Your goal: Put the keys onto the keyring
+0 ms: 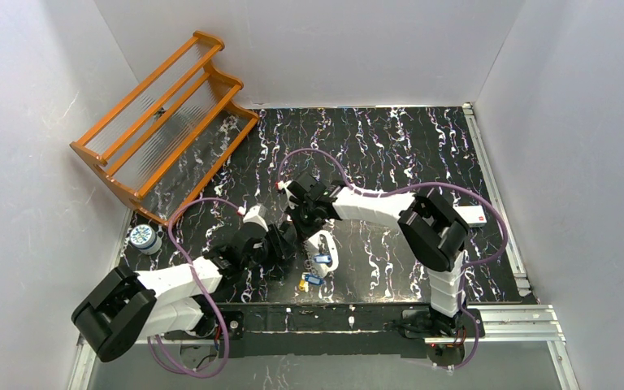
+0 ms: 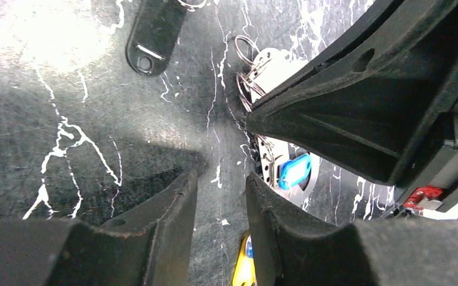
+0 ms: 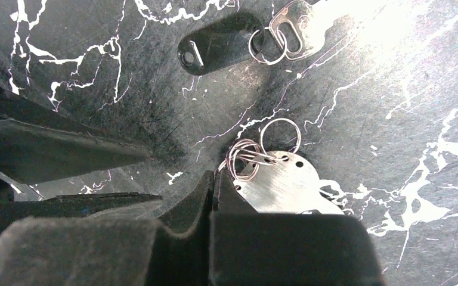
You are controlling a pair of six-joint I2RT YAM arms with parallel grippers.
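A silver plate [image 3: 286, 185] carries a bunch of thin wire rings [image 3: 245, 158] and one ring [image 3: 281, 136] standing out at its edge. My right gripper is shut at the bunch's left side, a wire seeming to run between its tips. My left gripper stands part open over bare table, left of the plate, nothing between its fingers. Apart from these lies a black fob [image 3: 220, 44], joined by a split ring [image 3: 268, 46] to a silver key [image 3: 310, 27]. In the top view, the grippers hide the fob and key.
A blue-tagged key [image 2: 296, 170] lies by the plate, and a yellow tag [image 2: 244, 265] is nearer the front. A wooden rack [image 1: 166, 122] fills the back left, with a white round tin [image 1: 145, 238] before it. The table's back right is clear.
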